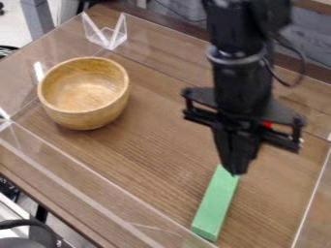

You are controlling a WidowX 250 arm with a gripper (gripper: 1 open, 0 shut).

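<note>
The black robot arm reaches down over the right half of the table, its gripper (239, 155) low at the near end of the arm, above the far end of a green block (215, 203). The fingertips are dark and blurred, and I see nothing held. A red object (269, 124) is mostly hidden behind the arm. A wooden bowl (84, 105) sits at the left.
A clear plastic item (106, 34) stands at the back left. The wooden table (116, 174) is bare in the near left and middle. Cables lie at the lower left corner.
</note>
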